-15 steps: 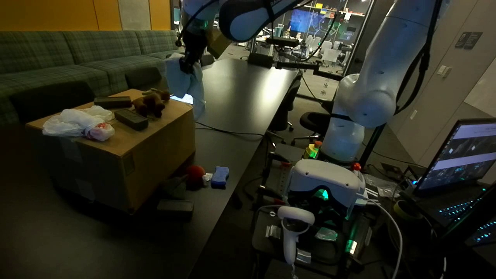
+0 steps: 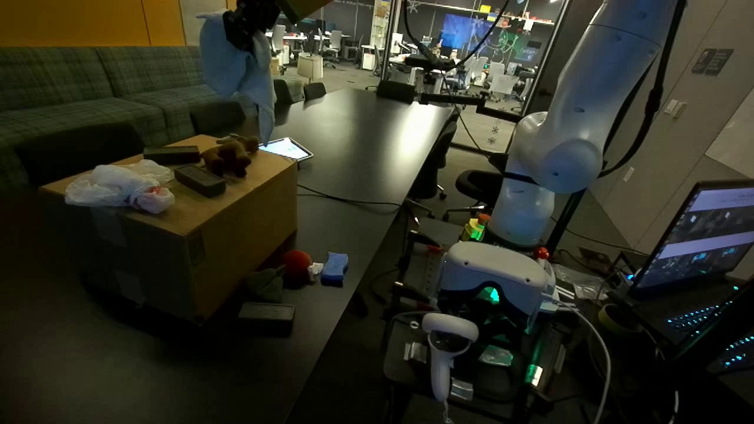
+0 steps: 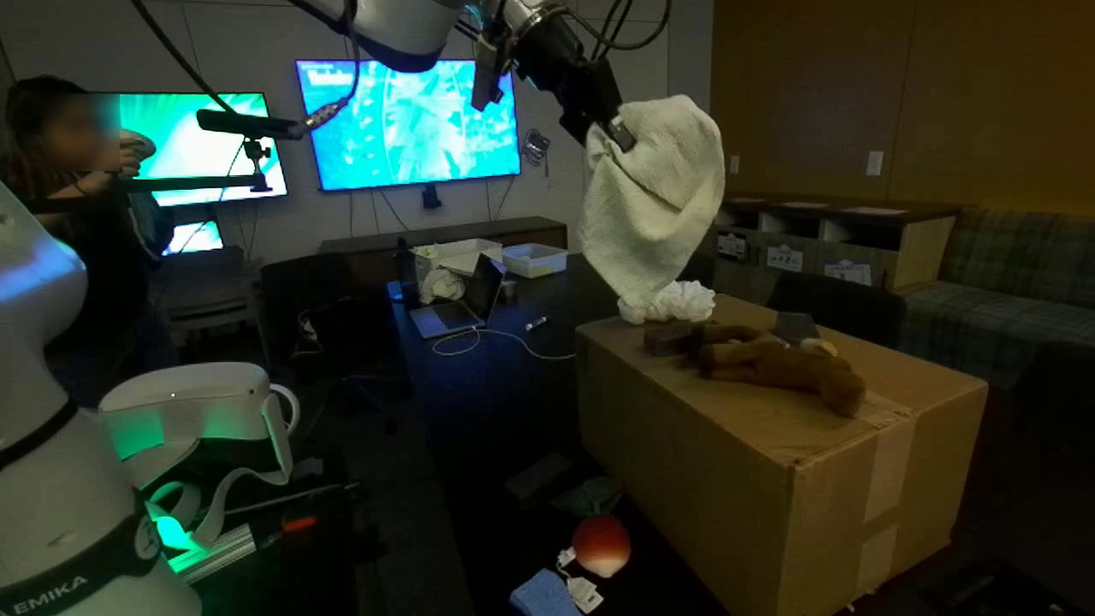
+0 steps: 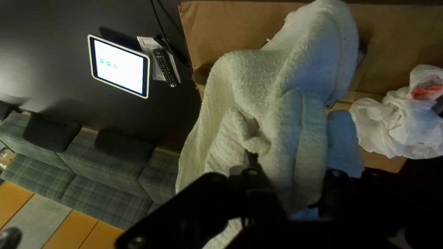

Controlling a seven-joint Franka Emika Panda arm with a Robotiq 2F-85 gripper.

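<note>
A pale cloth [image 3: 662, 190] hangs in folds from my gripper [image 3: 612, 139], which is shut on it high above the cardboard box [image 3: 719, 411]. In the wrist view the bunched cloth [image 4: 286, 112] covers much of the box top and hides part of what lies there. On the box, exterior view 1 shows a brown plush toy [image 2: 231, 154], two dark blocks, and a crumpled white plastic bag [image 2: 120, 187]. The cloth's lower end [image 2: 265, 123] hangs near the box's far edge in that view; its height above the top is hard to judge.
Beside the box on the dark table [image 2: 339, 162] lie a red ball [image 2: 297, 266], a blue sponge [image 2: 335, 268], a dark block [image 2: 266, 317] and a grey-green item [image 2: 265, 285]. A lit tablet [image 4: 119, 65] and a remote [image 4: 164, 67] rest beyond it. The far table is mostly clear.
My gripper has risen and moved left in exterior view 1, carrying the cloth with it. More of the tablet shows there now. The things on the box appear unmoved.
</note>
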